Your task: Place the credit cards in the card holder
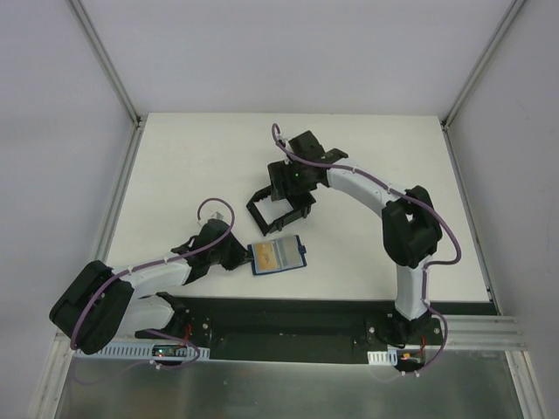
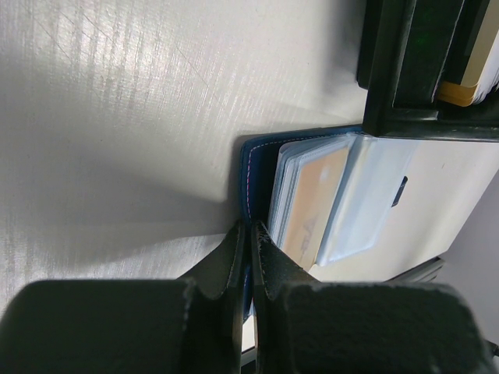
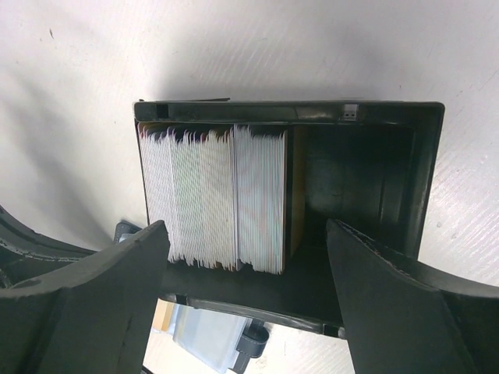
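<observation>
The card holder lies open on the table, blue-edged, with clear sleeves and an orange-tan card in its left part. At its left edge my left gripper is shut, the thin blue cover edge running in between its fingertips. Behind the holder stands a black box with a tight row of credit cards on edge in one part; the other part is empty. My right gripper is open above this box, fingers spread on either side of the card row, nothing held.
A dark clasp tab sticks out from the holder's right side. The black box's front corner is close to the holder's back edge. White table is bare to the right and at the back.
</observation>
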